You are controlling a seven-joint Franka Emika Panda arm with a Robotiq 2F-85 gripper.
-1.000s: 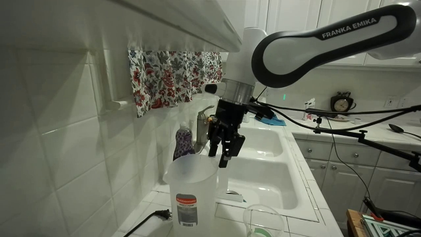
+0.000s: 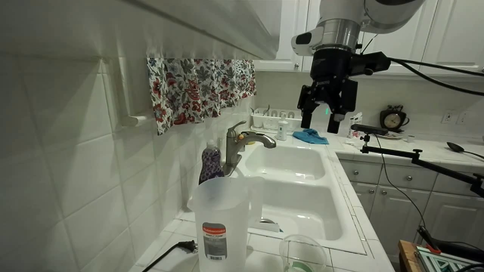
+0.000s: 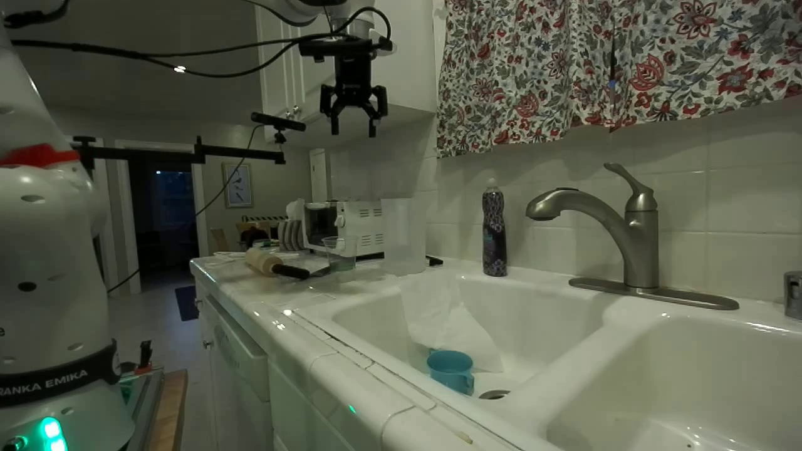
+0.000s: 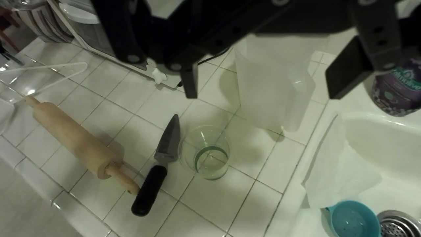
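My gripper (image 2: 320,126) hangs open high above the sink side of the counter, nothing between its fingers. The second exterior view has the gripper (image 3: 353,129) well above the counter, clear of everything. A tall translucent pitcher (image 2: 222,226) stands upright on the tiles beside the sink, its handle toward the basin. Close by is a clear plastic cup (image 4: 207,154), upright, with a green band low inside it. In the wrist view the open fingers (image 4: 191,81) frame part of the pitcher (image 4: 268,87) from above, without touching it.
A knife (image 4: 158,170) and a rolling pin (image 4: 79,138) lie left of the cup. The near basin holds a blue cup (image 3: 451,369) and a white sheet (image 3: 451,331). The faucet (image 3: 631,225) and a purple soap bottle (image 3: 494,229) stand along the wall.
My gripper has risen and moved away from the pitcher's rim, up and to the right in the first exterior view. The pitcher and cup have stayed in place.
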